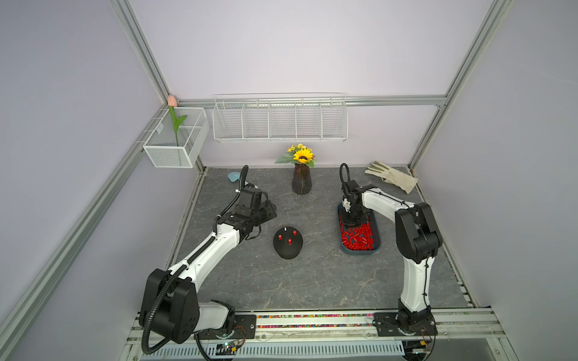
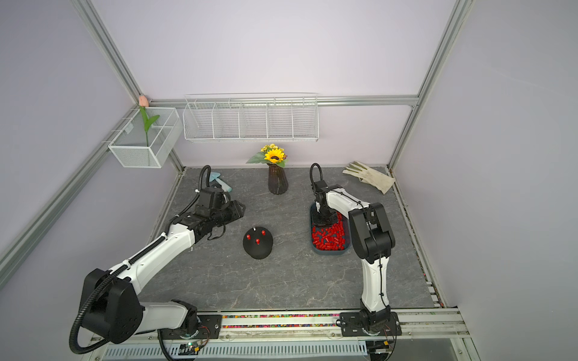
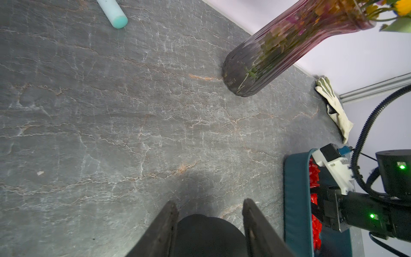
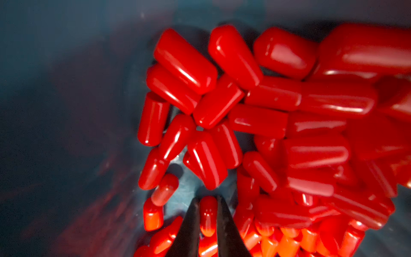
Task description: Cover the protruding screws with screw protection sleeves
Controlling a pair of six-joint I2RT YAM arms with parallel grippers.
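Note:
A round black base [image 1: 287, 251] stands mid-table with three red sleeves [image 1: 289, 241] upright on it and one bare silvery screw [image 1: 285, 228] at its back. Up and left of the base, my left gripper is open and empty; the base's dark top [image 3: 209, 239] shows between and below its fingers. Inside the blue-grey bin [image 1: 359, 252] on the right, my right gripper is low among many loose red sleeves. Its narrow fingers lie flush along both sides of one small sleeve [image 4: 208, 218], lengthwise between them.
Behind the base stands a vase [image 1: 301, 180] with flowers. A glove [image 1: 392, 177] lies at the back right, and a pale blue tool [image 2: 222, 184] at the back left. Table room between base and bin is clear.

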